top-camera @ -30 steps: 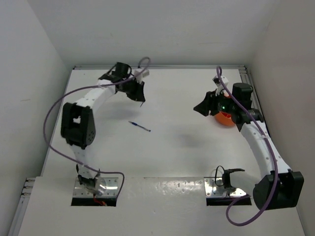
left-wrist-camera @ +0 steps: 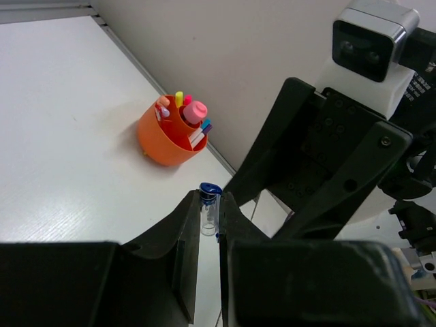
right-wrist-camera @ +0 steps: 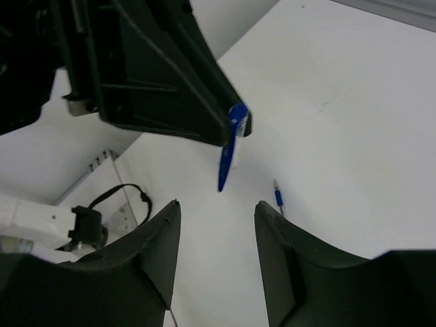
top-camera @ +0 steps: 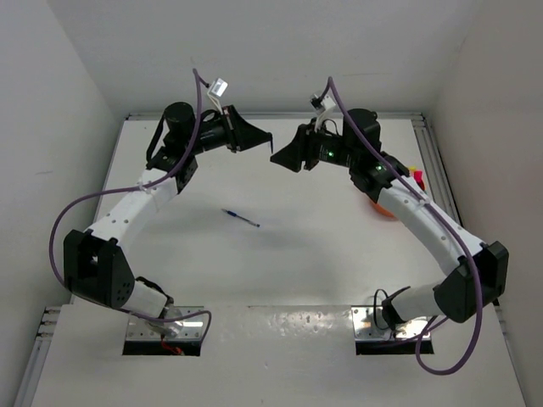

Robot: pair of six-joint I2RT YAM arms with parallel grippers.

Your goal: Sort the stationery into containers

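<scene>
My left gripper (top-camera: 263, 137) is raised over the table, shut on a clear and blue pen (left-wrist-camera: 209, 197) cap, whose blue end shows between the fingers in the left wrist view and in the right wrist view (right-wrist-camera: 228, 150). My right gripper (top-camera: 288, 157) faces it closely from the right, fingers apart with nothing between them. An uncapped blue pen (top-camera: 241, 217) lies on the white table below. An orange round container (left-wrist-camera: 163, 143) holding several pens and markers stands at the table's right side, partly hidden by my right arm in the top view.
The white table (top-camera: 195, 263) is mostly clear around the lying pen. Metal rails run along its edges, with walls beyond at the back and sides.
Both arms have risen and moved toward each other over the table's middle, the left carrying the pen cap, the right leaving the container's side.
</scene>
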